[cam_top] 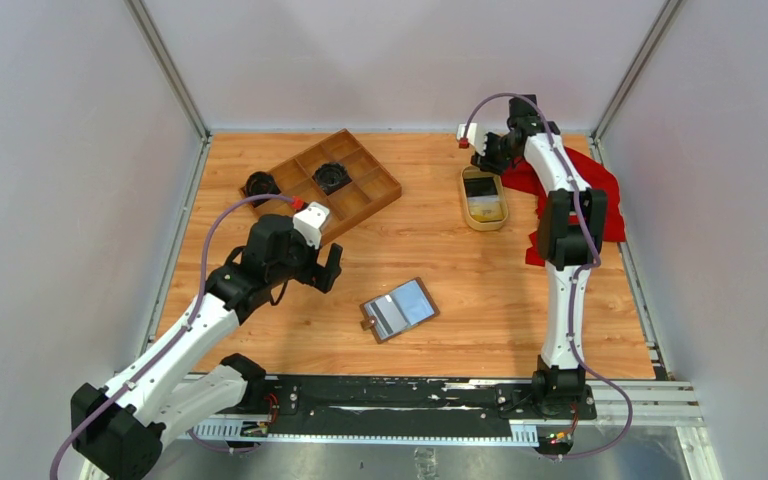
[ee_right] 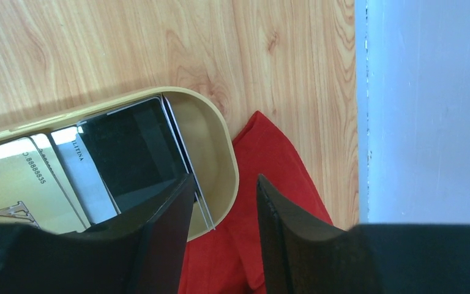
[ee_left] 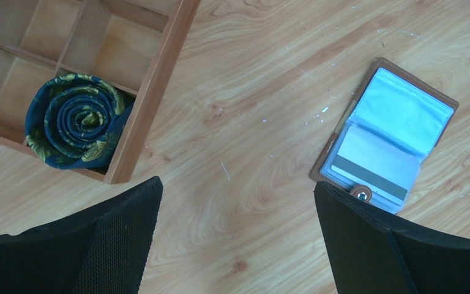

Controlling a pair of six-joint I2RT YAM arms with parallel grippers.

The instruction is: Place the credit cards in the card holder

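Observation:
Several cards lie overlapping in an oval tan container [ee_right: 221, 125], among them a black card [ee_right: 131, 144] and a pale gold card [ee_right: 21, 177]. At the container's far end the black card's neighbour, a thin card edge [ee_right: 182, 150], stands steeply tilted. My right gripper is over that end, its fingers part open; one finger overlaps the cards in view, the other is past the rim. The card holder [ee_left: 385, 144] lies unfolded on the table, a grey-striped card [ee_left: 373, 165] in its clear pocket. My left gripper hovers open and empty to its left.
A wooden compartment tray [cam_top: 365, 170] stands at the back left, holding a rolled blue patterned cloth [ee_left: 82, 122] and two other dark rolls [cam_top: 332, 177]. Red cloth [cam_top: 600, 185] spreads right of the container, under the right arm. Mid-table is clear.

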